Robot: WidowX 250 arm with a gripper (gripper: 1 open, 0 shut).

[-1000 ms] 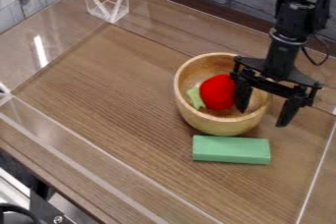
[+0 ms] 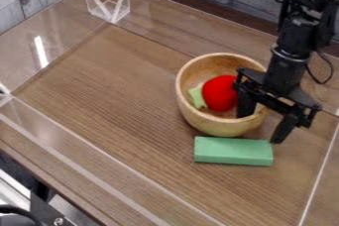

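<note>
A black gripper [image 2: 276,111] reaches down from the upper right over the right rim of a tan bowl [image 2: 193,68]; whether its fingers are open or shut, or hold the rim, is unclear. Inside the bowl lie a red round object [image 2: 219,90] and a small pale green piece [image 2: 197,99], partly hidden. A green rectangular block [image 2: 232,151] lies on the wooden table just in front of the bowl.
A white wire-like or clear object [image 2: 103,4] stands at the back left. The left and front parts of the table [image 2: 86,111] are otherwise clear. A dark edge lies at the lower left.
The gripper has turned and shifted, with its body now lower and its fingers at a different angle by the bowl's right side. The objects look nearly unmoved.
</note>
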